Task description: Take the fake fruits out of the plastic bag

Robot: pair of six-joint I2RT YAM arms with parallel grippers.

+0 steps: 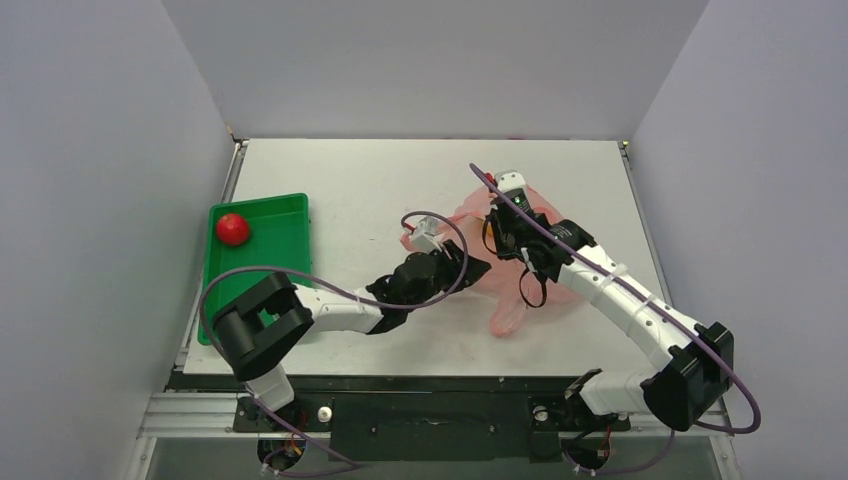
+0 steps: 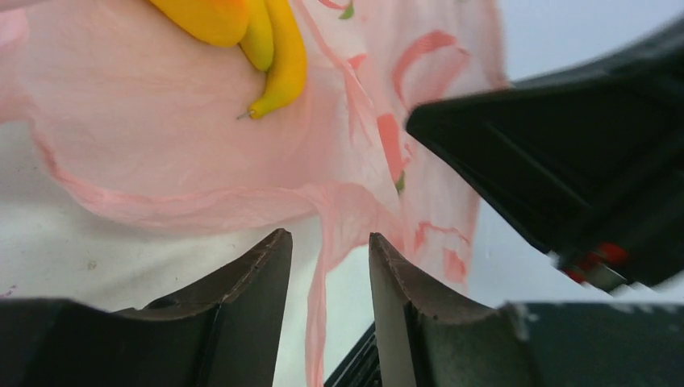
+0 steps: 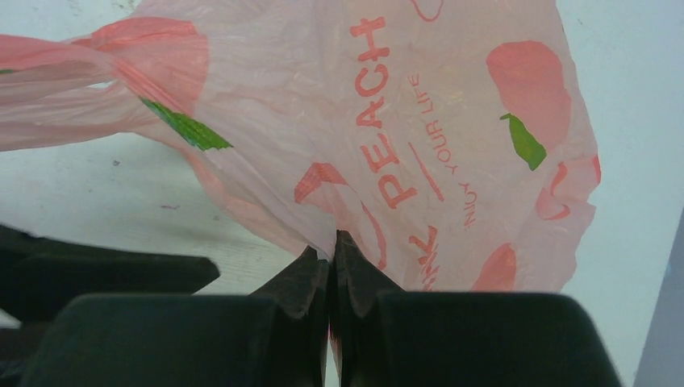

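Note:
The pink plastic bag (image 1: 505, 305) lies on the right half of the table, partly under both arms. In the left wrist view, yellow banana-like fruits (image 2: 282, 68) and a larger yellow fruit (image 2: 202, 16) rest inside its opening. My left gripper is part open at that opening, a fold of bag behind the gap between its fingers. My right gripper is shut on the bag's film, which gathers at its fingertips in the right wrist view.
A green tray (image 1: 255, 280) at the left holds a red fruit (image 1: 233, 229). The back-left table (image 1: 350, 175) is clear. Grey walls border the sides and back.

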